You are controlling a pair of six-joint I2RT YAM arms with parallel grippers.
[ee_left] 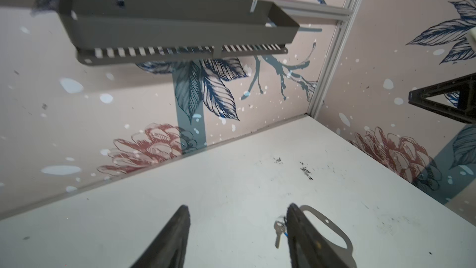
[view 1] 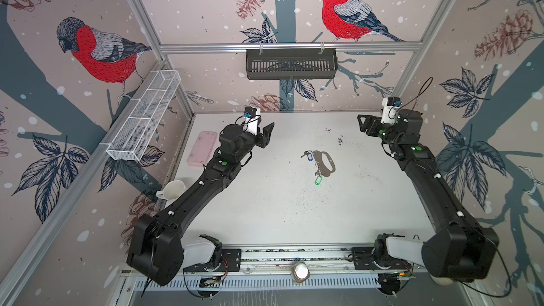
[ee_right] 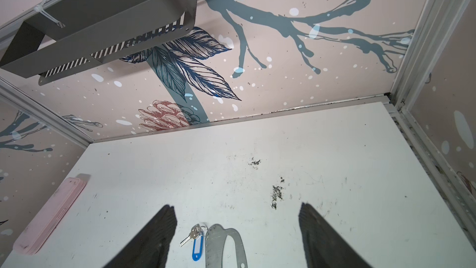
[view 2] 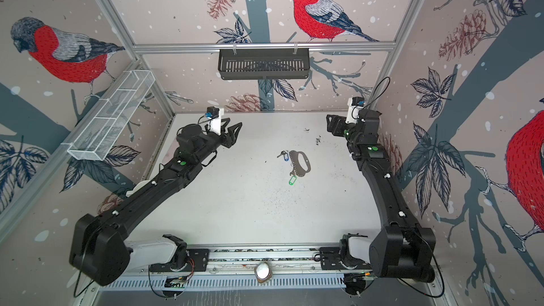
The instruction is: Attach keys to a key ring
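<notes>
A flat grey-brown key ring holder (view 1: pixel 318 161) with an oval opening lies on the table, right of centre. Touching or close to its upper left are a small key (ee_right: pixel 186 241) and a blue tag (ee_right: pixel 197 250). At its lower end lies a green tag (view 1: pixel 318 180), with small metal parts too fine to make out. Whether the keys are attached to the holder I cannot tell. My left gripper is raised to the left of these things, fingers apart and empty. To their right, also raised, my right gripper is open with nothing between its fingers.
A pink case (view 1: pixel 201 148) and a white mug (view 1: pixel 174 190) stand along the left edge. On the back wall hangs a dark basket (view 1: pixel 291 73); a white wire shelf (view 1: pixel 141 116) is on the left. The front half of the table is clear.
</notes>
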